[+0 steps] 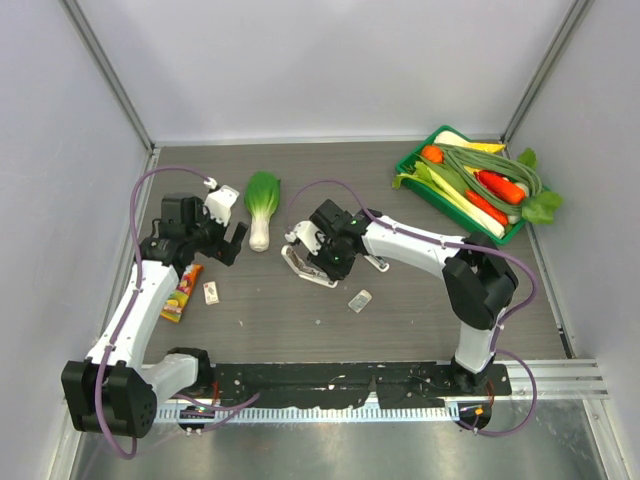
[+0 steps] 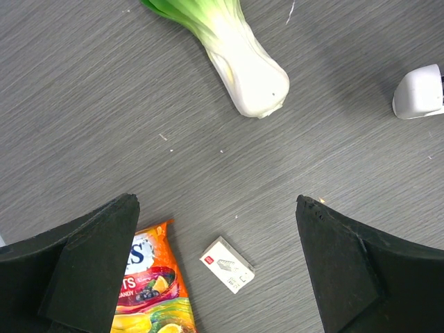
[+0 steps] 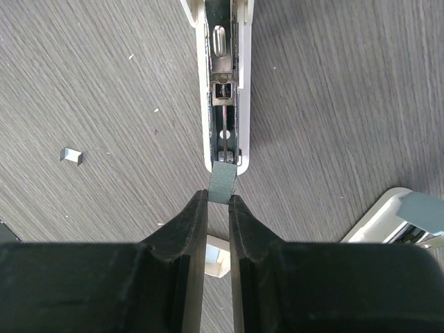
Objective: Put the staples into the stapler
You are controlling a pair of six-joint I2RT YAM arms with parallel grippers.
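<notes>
The white stapler [image 3: 244,132] lies opened up on the table, its metal magazine channel [image 3: 224,125] exposed in the right wrist view. My right gripper is shut on a short grey strip of staples [image 3: 222,182]. The strip's far end overlaps the near end of the channel; whether it touches the channel I cannot tell. From above, the right gripper hides part of the stapler [image 1: 318,279]. Off to the left, my left gripper hangs open above the table, with nothing between its fingers.
A small staple piece [image 3: 71,155] lies left of the stapler. An open box [image 3: 217,257] and a second stapler [image 3: 388,215] are near the right gripper. A leek [image 1: 261,210], snack bag [image 1: 178,296], small box [image 1: 210,293] and green vegetable basket [image 1: 412,168] stand around.
</notes>
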